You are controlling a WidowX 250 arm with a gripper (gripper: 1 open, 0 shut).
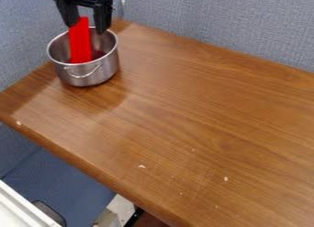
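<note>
A steel pot (92, 70) with a wire handle sits at the back left corner of the wooden table. A long red block (80, 42) stands upright inside it, leaning slightly, its top above the rim. My black gripper (84, 19) hangs over the pot at the top of the view, open, its fingers on either side near the top of the red block; its upper part is cut off by the frame.
The wooden table (196, 130) is clear to the right and front. Grey padded walls (221, 19) border it behind and at left. A white object (18, 212) lies below the table at lower left.
</note>
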